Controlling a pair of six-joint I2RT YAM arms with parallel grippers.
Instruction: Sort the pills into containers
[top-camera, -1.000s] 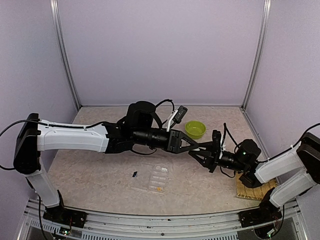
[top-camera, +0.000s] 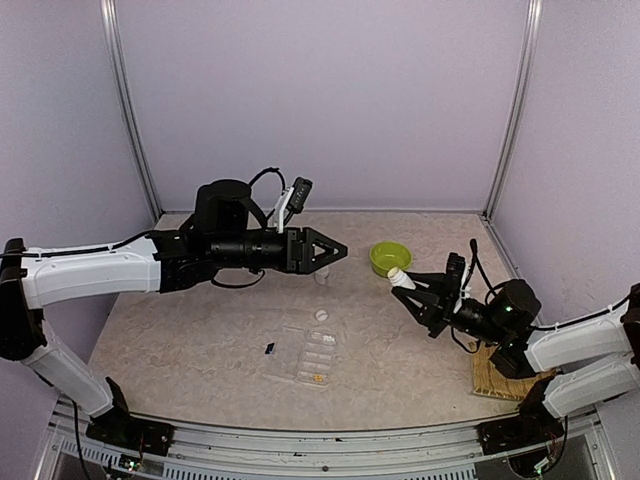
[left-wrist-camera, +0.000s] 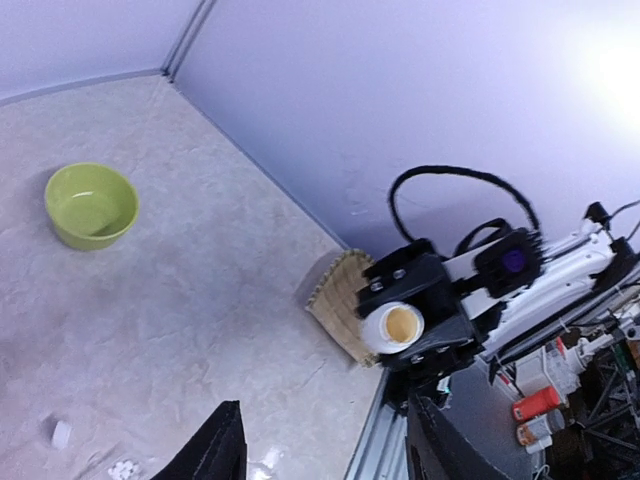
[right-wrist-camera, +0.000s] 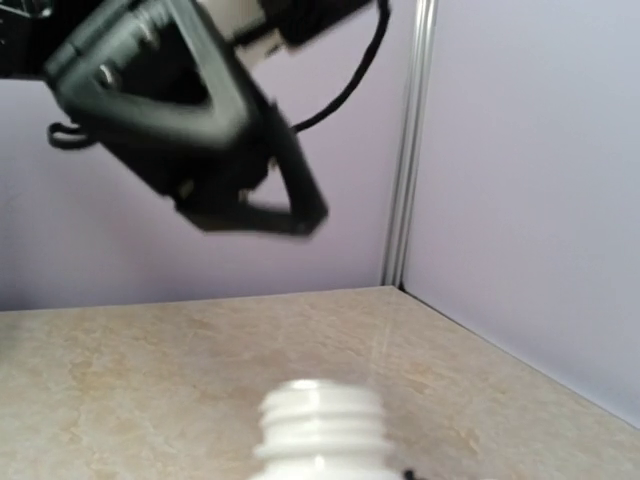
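Note:
My right gripper (top-camera: 408, 292) is shut on a white bottle (top-camera: 401, 279), tilted above the table. The bottle's threaded neck (right-wrist-camera: 322, 420) shows bare in the right wrist view, and its round mouth faces the left wrist camera. My left gripper (top-camera: 343, 252) hangs to the left of the bottle, apart from it. Its fingers (left-wrist-camera: 215, 450) are spread with nothing between them. A small white round piece, apparently a cap (top-camera: 321, 315), shows over the middle of the table. Below it lies a clear compartment box (top-camera: 302, 358), with some yellow pills (top-camera: 318, 378) in its front compartment.
A green bowl (top-camera: 390, 258) stands at the back, right of centre. A woven mat (top-camera: 492, 378) lies under the right arm. A small white object (top-camera: 321, 275) is partly visible below the left gripper. A small dark piece (top-camera: 270, 348) lies by the box.
My left gripper has moved left and slightly up, away from the bottle, and has opened. The small white piece has come into view over the table. The right gripper has shifted slightly with the bottle.

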